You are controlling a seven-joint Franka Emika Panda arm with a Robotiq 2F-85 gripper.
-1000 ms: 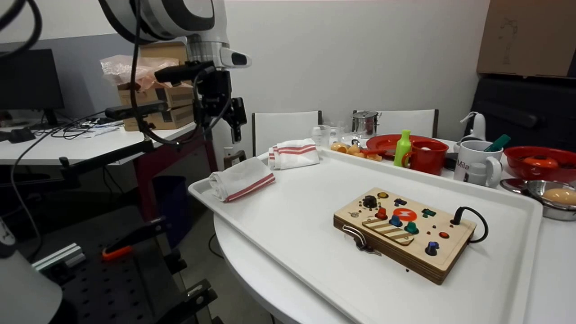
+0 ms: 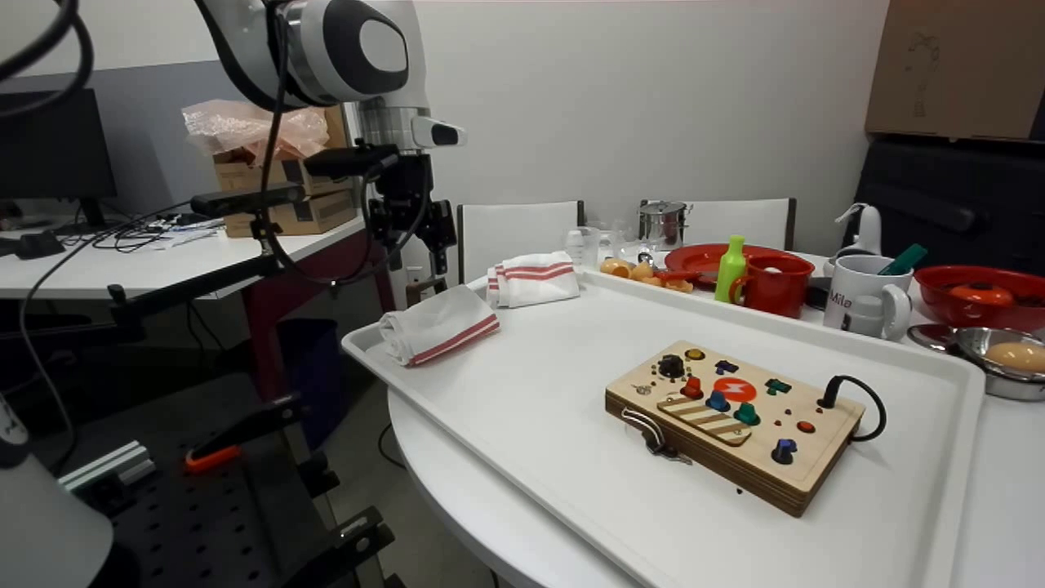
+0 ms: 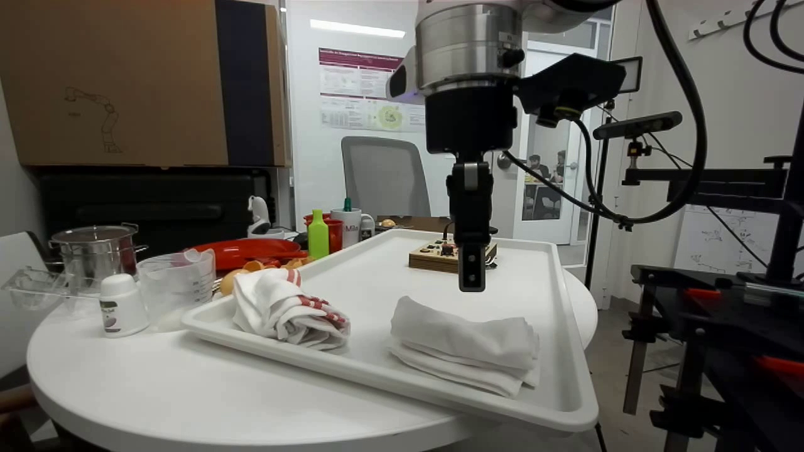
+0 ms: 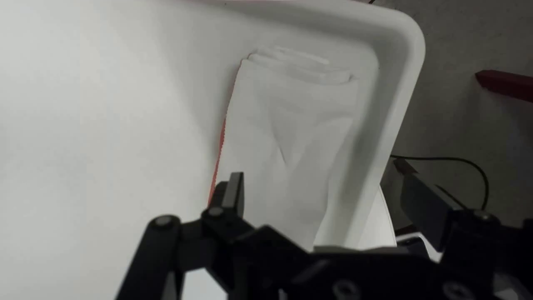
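My gripper is open above the tray, its two fingers wide apart and nothing held between them. Below it in the wrist view lies a folded white towel (image 4: 287, 135) with a red edge, close to the tray's corner. Exterior view 1 shows the same towel (image 2: 438, 327) with its red stripe, and the gripper (image 2: 421, 263) hanging clear above it. A second white towel with red stripes (image 2: 534, 279) rests at the tray's far end; in exterior view 2 this towel (image 3: 290, 310) looks bunched. Both lie on the white tray (image 2: 549, 392).
A wooden box with knobs (image 2: 735, 416) sits on the tray, a black cable looping from it. Along the tray's far side stand a green bottle (image 2: 731, 269), a red cup (image 2: 776, 284) and a white mug (image 2: 862, 294). The tray's middle is clear.
In exterior view 1 my arm and gripper have come down and shifted slightly right. Both towels and the wooden box lie where they were.
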